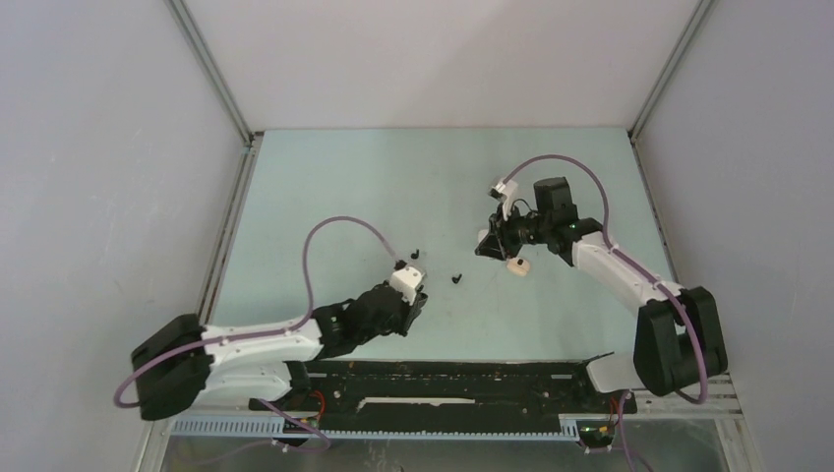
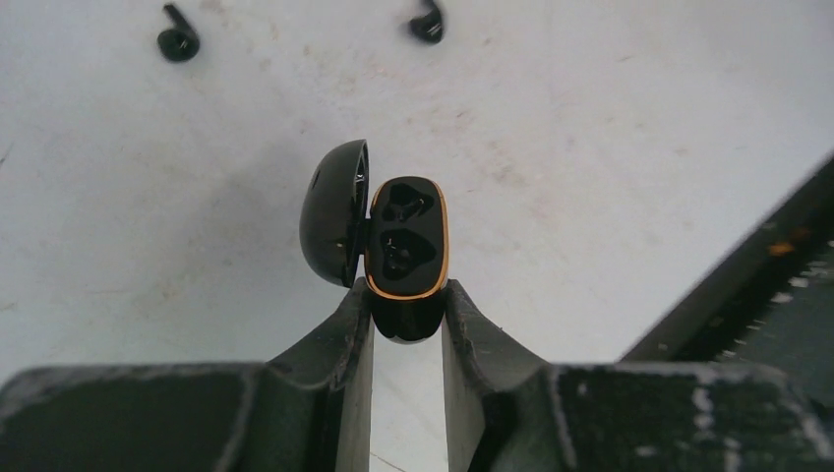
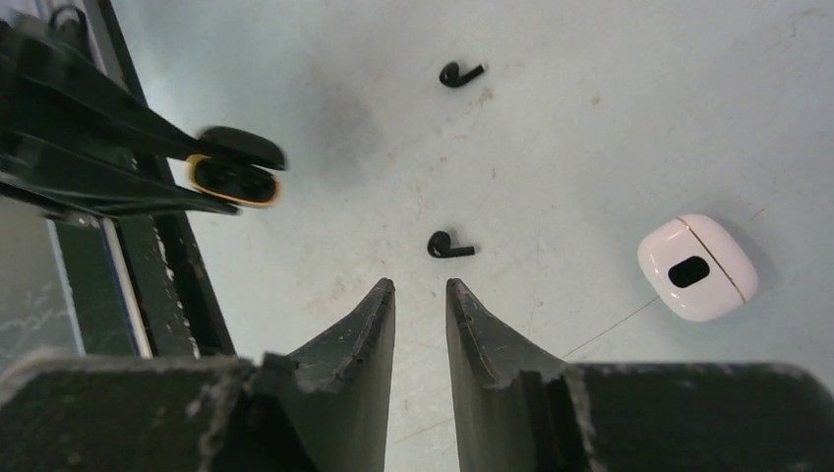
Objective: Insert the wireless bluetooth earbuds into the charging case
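Observation:
My left gripper is shut on the black charging case, which stands upright with its lid open and two earbud wells showing, above the table at the near centre-left. Two black earbuds lie loose on the table: one nearer my right gripper, another farther off; both also show at the top of the left wrist view. My right gripper is over the table right of centre, pointing down, fingertips slightly apart, with nothing seen between them.
A light pink case lies at the right on the table; in the top view a white object is partly hidden by my right gripper. The back of the table is clear; the front edge is close to my left gripper.

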